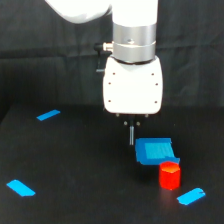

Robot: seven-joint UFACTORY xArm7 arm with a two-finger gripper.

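My gripper (pixel 132 142) hangs in the middle of the view, its thin fingers together and pointing down. Nothing shows between them. Just right of the fingertips is a blue box-like object (pixel 154 150), lower than the white gripper body. In front of that box stands a small red block (pixel 169 176), which covers part of the box's near right corner. Whether the fingertips touch the box's left edge cannot be told from this angle.
Flat blue pieces lie on the dark table: one at the far left (pixel 48 115), one at the near left (pixel 20 188) and one at the near right (pixel 191 196). Centre front, the table is bare. A dark curtain hangs behind.
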